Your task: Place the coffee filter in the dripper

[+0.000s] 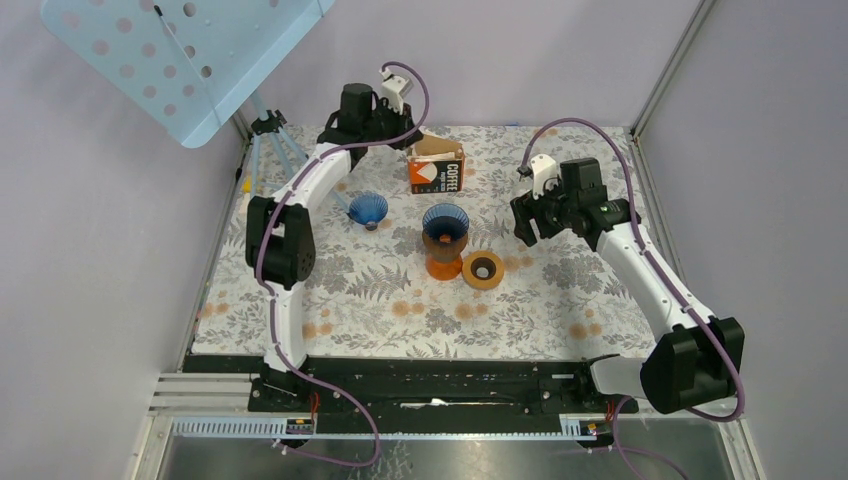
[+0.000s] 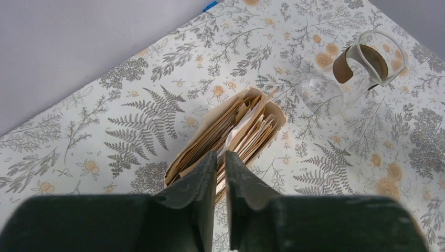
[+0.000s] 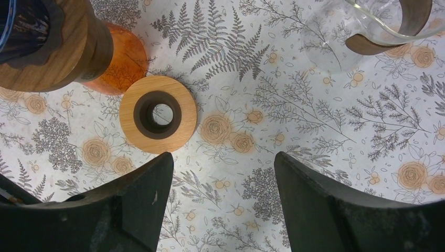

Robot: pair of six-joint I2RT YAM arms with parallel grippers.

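The coffee box (image 1: 437,177) stands at the back of the table, its top open. In the left wrist view it is packed with thin brown and white filters (image 2: 236,134), some sticking up past its rim. My left gripper is over the near end of the box, its fingers parted by a narrow gap with no filter clearly between them. A blue ribbed dripper (image 1: 445,217) sits in a wooden collar over an orange base, near the table's middle. My right gripper is open and empty, over bare table right of the dripper.
Beside the orange base lies a wooden ring (image 1: 483,270) with a dark centre. Another blue ribbed cone (image 1: 368,208) rests to the left of the dripper. A clear glass vessel (image 3: 336,37) with a brown band is near my right gripper. The front table is clear.
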